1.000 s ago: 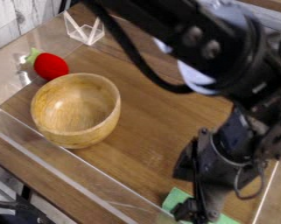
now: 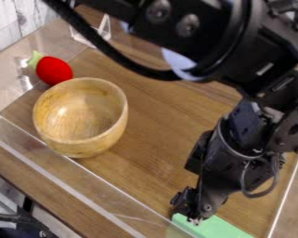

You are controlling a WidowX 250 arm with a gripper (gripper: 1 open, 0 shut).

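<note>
My black gripper (image 2: 192, 200) is at the lower right, its tips low over a green flat object (image 2: 214, 229) at the bottom edge, which it partly covers; the fingers look open, with nothing visible between them. A wooden bowl (image 2: 81, 116) sits left of centre. Behind it at the upper left lies a red round item with a green top (image 2: 55, 70), like a toy vegetable.
Clear plastic walls (image 2: 64, 172) border the wooden table (image 2: 158, 144) at the left and front. A clear holder stands at the top left, partly hidden by the arm. The middle of the table is bare.
My gripper has risen and shifted slightly left from its lower position, showing more of the green object. The bowl and red item have not moved.
</note>
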